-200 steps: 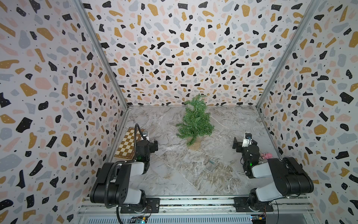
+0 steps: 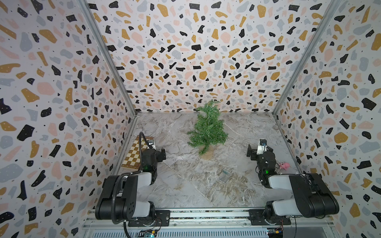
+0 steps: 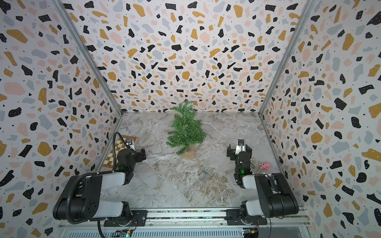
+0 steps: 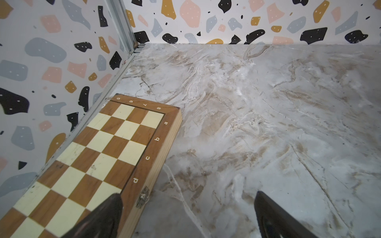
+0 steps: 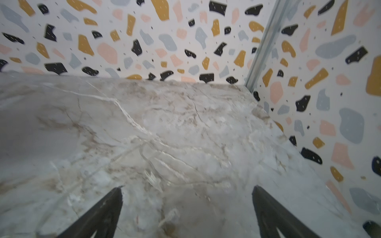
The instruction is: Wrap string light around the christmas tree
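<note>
A green artificial Christmas tree [image 2: 207,129] stands upright on a brown base [image 3: 189,154] in the middle of the table [image 2: 170,190]. A thin light string with a small pale box [image 2: 224,175] appears to lie in front of the tree, too small to tell clearly. My left gripper is open beside the chessboard, nothing between its fingers, low over the marble. On the right side, my right gripper is also open and empty, facing bare tabletop. Both are apart from the tree.
A wooden chessboard [image 4: 107,154] lies along the left wall. A pink toy [image 3: 264,165] sits at the right edge, partly behind the right arm. The table's back corners and front middle are largely clear. Patterned walls enclose three sides.
Both arms have shifted slightly: the left gripper a little leftward, the right gripper slightly up and leftward in the top left view, its elbow outward. The tree is unmoved.
</note>
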